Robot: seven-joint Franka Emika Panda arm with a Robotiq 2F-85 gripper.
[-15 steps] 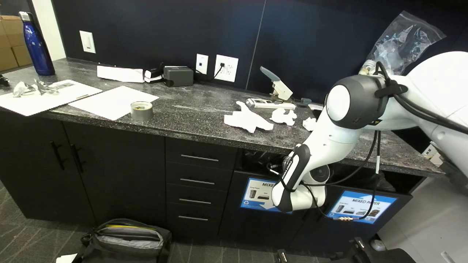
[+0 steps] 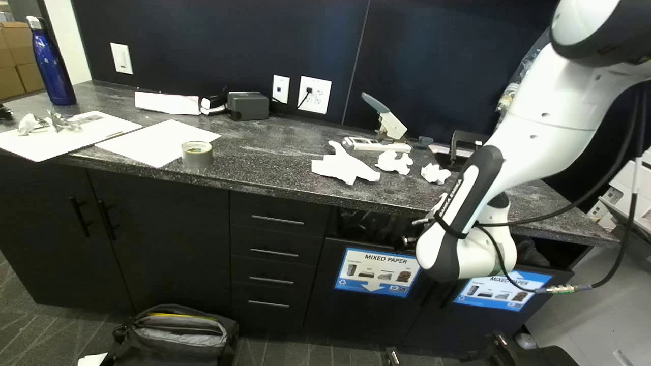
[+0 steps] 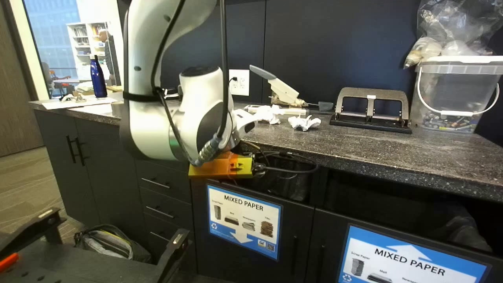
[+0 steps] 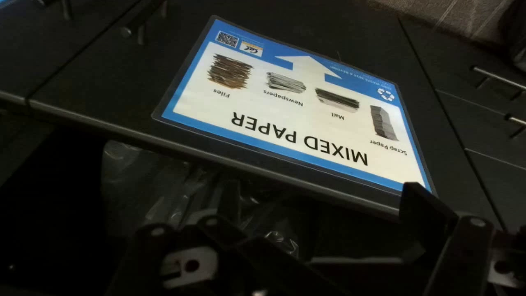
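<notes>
In the wrist view my gripper stands open at the mouth of a bin, nothing visible between its dark fingers. A clear plastic liner shows in the bin's dark opening. The bin front carries a blue and white MIXED PAPER sign. On the counter lie crumpled white papers: a larger flattened one, a middle one and a small one. My hand is below the counter edge, in front of these papers. From both exterior views the fingertips are hard to make out.
The counter edge overhangs the bins. A stapler, a hole punch and a clear bucket stand at the back. Further left are a tape roll, flat sheets and a blue bottle.
My arm has shifted right and its upper part has risen in exterior view 1. More of the left bin sign and the small crumpled paper now show. The papers have not moved.
</notes>
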